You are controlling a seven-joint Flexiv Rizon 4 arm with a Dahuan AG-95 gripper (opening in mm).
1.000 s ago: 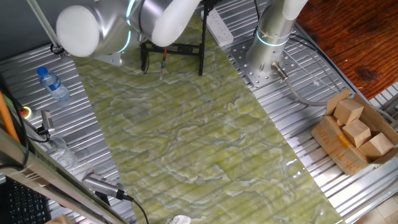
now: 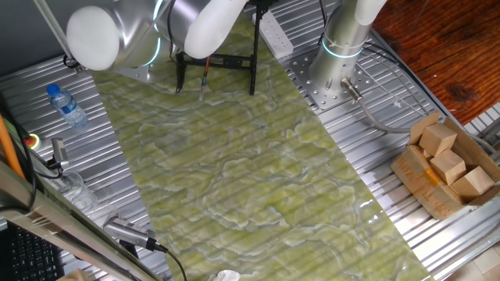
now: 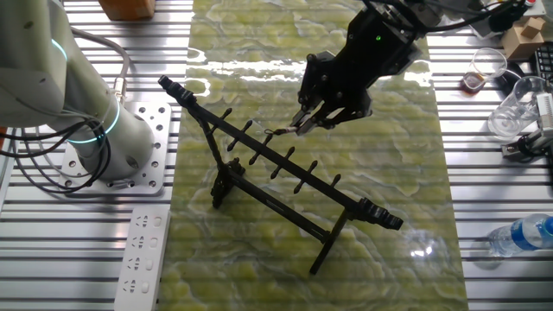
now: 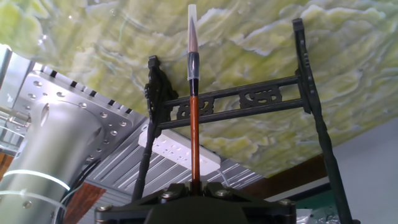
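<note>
A brush with an orange-brown handle (image 4: 194, 143) and a clear-capped tip hangs below my gripper, which is shut on its upper end. In exterior view 1 the brush (image 2: 205, 80) shows in front of the black rack (image 2: 226, 61), while the arm hides my gripper. Exterior view 2 has my gripper (image 3: 301, 126) beside the top bar of the rack (image 3: 285, 161), close to one of its short pegs. A thin loop (image 3: 278, 132) shows by that peg's tip; whether it is around the peg I cannot tell.
The marbled green mat (image 2: 234, 172) is mostly clear. A white power strip (image 3: 142, 259) and my own arm's base (image 3: 130, 147) stand beside the rack. A water bottle (image 2: 67, 106) is on the left, and a cardboard box (image 2: 426, 181) with wooden blocks on the right.
The arm has shifted slightly left in exterior view 1 over the last second, and the brush very slightly with it. The rack looks unmoved.
</note>
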